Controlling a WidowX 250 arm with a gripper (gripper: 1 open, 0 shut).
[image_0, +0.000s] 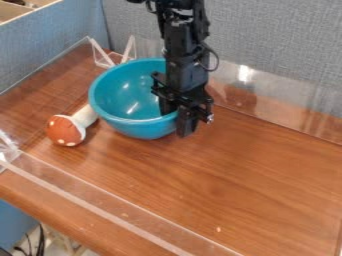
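A teal plastic bowl (126, 108) sits on the wooden table (227, 190) toward the back left. The black gripper (182, 116) is at the bowl's right side, its lower part over and against the rim. Whether the fingers are open or closed on the rim cannot be made out, as they are dark and overlap. A white cylindrical object with an orange, spotted cap (64, 131) lies just left of the bowl, like a toy mushroom.
Grey padded walls (275, 57) stand behind and at the left, with a clear strip along the back. The right half and front of the table are bare. Clear brackets sit behind the bowl.
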